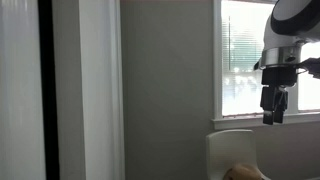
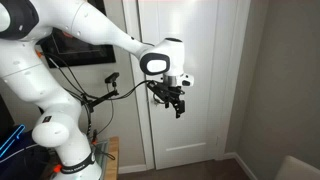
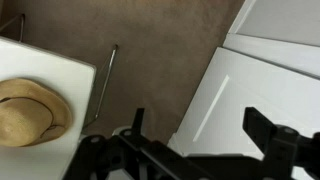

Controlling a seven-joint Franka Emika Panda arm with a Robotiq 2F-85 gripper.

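My gripper hangs open in the wrist view, with bare floor and part of a white door (image 3: pixel 232 105) visible beyond its spread fingers. In the second exterior view the arm reaches across from the left, and the gripper (image 2: pixel 175 105) appears in front of the white door (image 2: pixel 190 50). The first exterior view has the gripper (image 1: pixel 273 105) pointing down before a bright window (image 1: pixel 240 60). Whether any finger touches the door cannot be told.
A tan brimmed hat (image 3: pixel 28 115) lies on a white chair seat (image 3: pixel 70 78), left of the gripper in the wrist view. The chair's back (image 1: pixel 230 146) stands near the window. Brown floor (image 3: pixel 165 50) between chair and door is clear. A dark screen (image 2: pixel 85 30) hangs behind the arm.
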